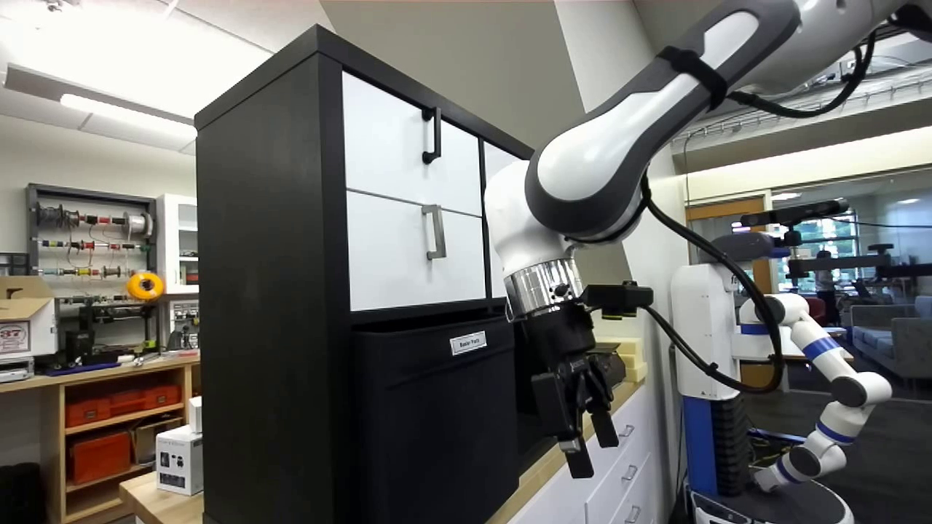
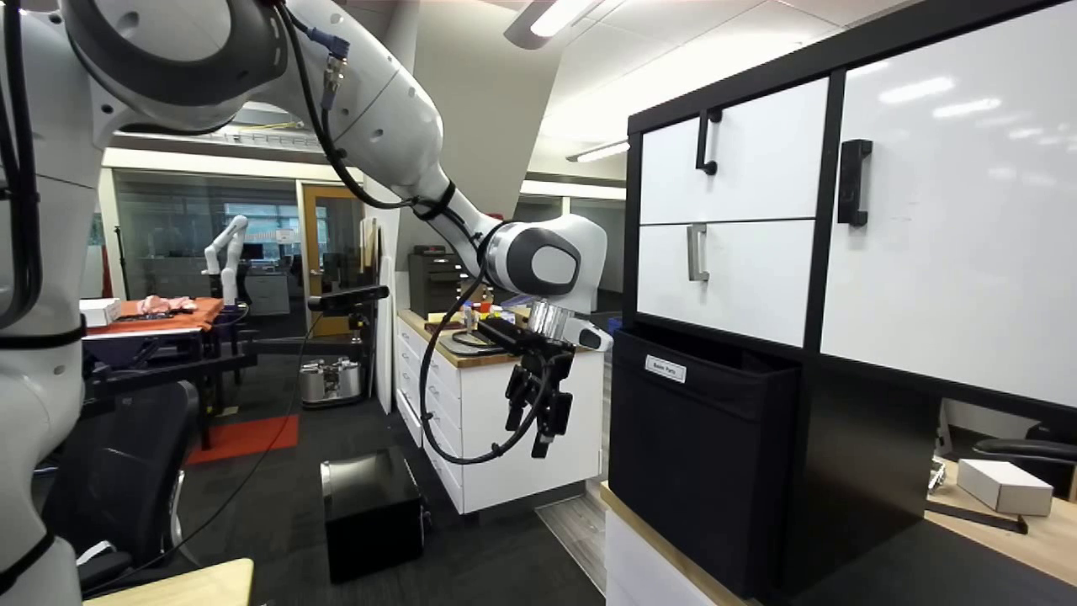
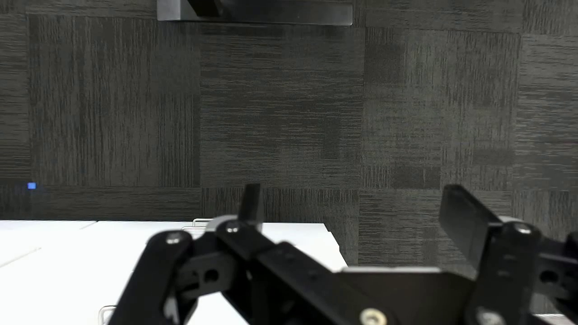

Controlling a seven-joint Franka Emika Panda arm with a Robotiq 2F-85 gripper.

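Observation:
My gripper points down with its two black fingers wide apart, and only dark carpet and a white surface's edge show between them. In the second exterior view the gripper [image 2: 545,424] hangs in front of the black shelf unit, clear of it. That unit has two white drawers, the upper one [image 2: 747,151] with a black handle [image 2: 703,141] and the lower one [image 2: 757,273] with a grey handle [image 2: 697,252]. Both look shut. Beneath them sits a black fabric bin [image 1: 428,419] with a white label [image 1: 468,343]. No handle is touched by the fingers.
A large white door [image 2: 959,202] with a black handle adjoins the drawers. Low white drawer cabinets [image 1: 625,463] stand below and behind the gripper. A black box [image 2: 374,515] rests on the floor. Open air surrounds the fingers.

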